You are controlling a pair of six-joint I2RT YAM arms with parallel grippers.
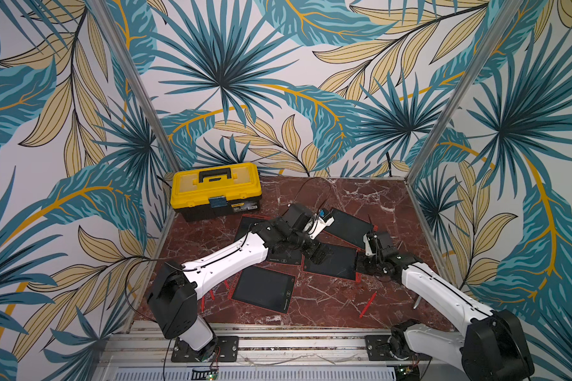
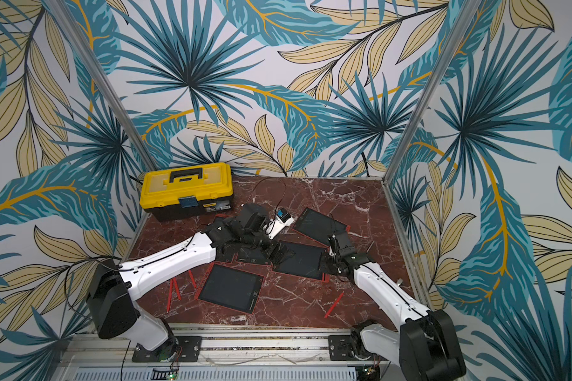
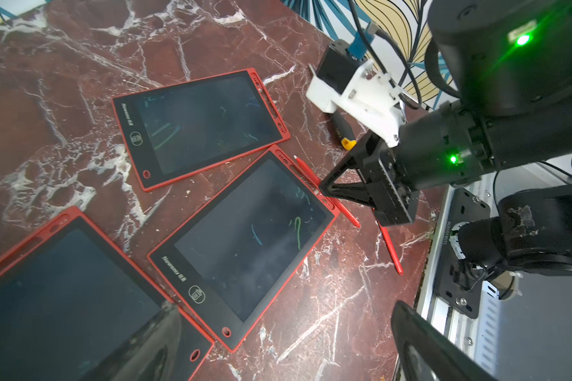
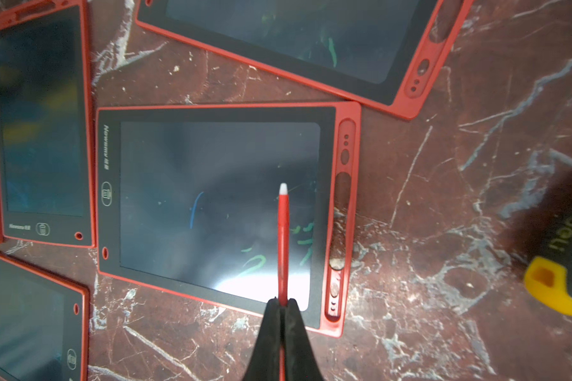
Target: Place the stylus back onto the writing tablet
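A thin red stylus (image 4: 283, 238) with a pale tip is pinched in my right gripper, whose fingers are shut on it. In the right wrist view it overlaps a red-framed writing tablet (image 4: 216, 203); the tablet's stylus slot (image 4: 340, 222) lies empty along its right edge. From the left wrist view, the held stylus (image 3: 346, 212) runs close along the slot edge of that tablet (image 3: 254, 235); I cannot tell whether they touch. My left gripper is open, nothing between its spread fingers, above the tablets' left part.
Another tablet (image 1: 349, 227) lies behind, and one (image 1: 263, 289) lies front left. A loose red stylus (image 1: 367, 304) rests at the front right; more lie at left. A yellow-and-black toolbox (image 1: 216, 190) stands back left. A black-handled tool with a yellow end (image 4: 556, 289) lies right of the slot.
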